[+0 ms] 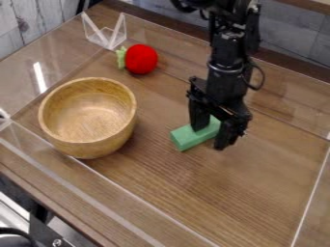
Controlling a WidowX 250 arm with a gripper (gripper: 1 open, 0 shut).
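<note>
My black gripper [215, 123] reaches down from the top of the view over a green block [192, 137], which lies tilted on the wooden table with its upper right end under or between my fingers. Whether the fingers are closed on the block cannot be told.
A yellow bowl [87, 114] sits to the left. A red tomato-like object [139, 59] with green beside it lies at the back left, near a clear plastic stand. The front and right of the table are clear.
</note>
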